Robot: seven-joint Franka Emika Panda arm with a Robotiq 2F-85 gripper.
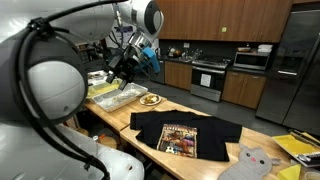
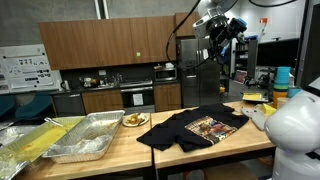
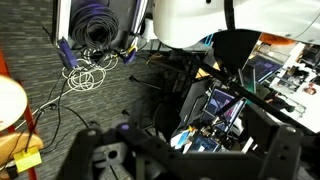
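Observation:
A black cloth point(image 1: 213, 143) lies spread on the wooden table, with a colourful printed sheet point(image 1: 178, 140) on top of it. My gripper point(image 1: 117, 68) hangs in the air at the upper left of exterior view 1, well above the table. In exterior view 2 the gripper point(image 2: 221, 46) is high at the right, clear of the cloth point(image 2: 178, 132). Its fingers are too small and dark to read there. The wrist view looks away from the table, onto a dark floor with a coiled cable point(image 3: 95, 30) and assorted gear.
A silver foil tray point(image 2: 85, 140) and a plate of food point(image 2: 136, 119) stand at the table's far end. A grey cat-shaped item point(image 1: 250, 163) and yellow objects point(image 1: 296, 145) occupy the near right. Several containers point(image 2: 282, 80) stand beside the arm. Bare wood surrounds the cloth.

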